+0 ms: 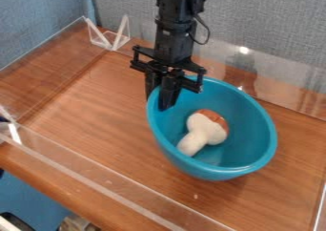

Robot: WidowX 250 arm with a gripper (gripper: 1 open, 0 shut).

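My black gripper (166, 88) is shut on the left rim of a teal oval bowl (250, 153), at the back centre of the wooden table. Inside the bowl lies a toy mushroom (200, 136) on its side, with a pale stem and a brown cap. The fingertips are partly hidden by the rim and dark mechanism.
A clear plastic corner piece stands at the back left. The wooden tabletop (71, 111) is clear to the left of the bowl. A clear strip runs along the back and front edges, with grey and blue walls behind.
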